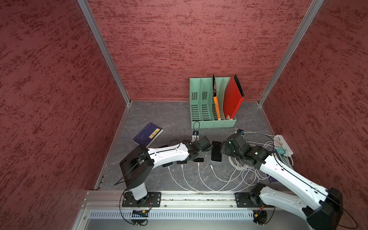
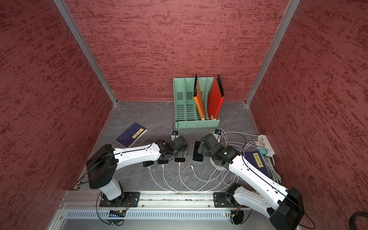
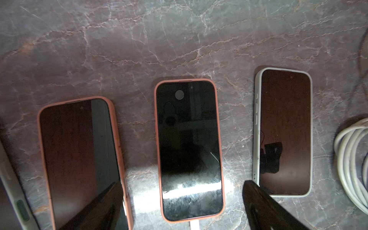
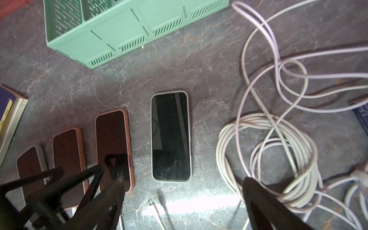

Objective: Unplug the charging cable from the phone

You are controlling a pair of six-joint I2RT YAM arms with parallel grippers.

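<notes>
Several phones lie in a row on the grey table. The rightmost, a white-cased phone, has no cable in it; a loose white cable plug lies on the table just below it. To its left is an orange-cased phone with a white cable in its lower end. Another orange-cased phone and a pale-cased phone lie farther left; white cables also run to these. My left gripper is open above the middle orange phone. My right gripper is open, its fingers empty, above the loose plug's area.
Coiled white cable covers the table at right, near a power strip. A green file holder with folders stands behind. A blue book lies at the left. The left arm reaches across the leftmost phones.
</notes>
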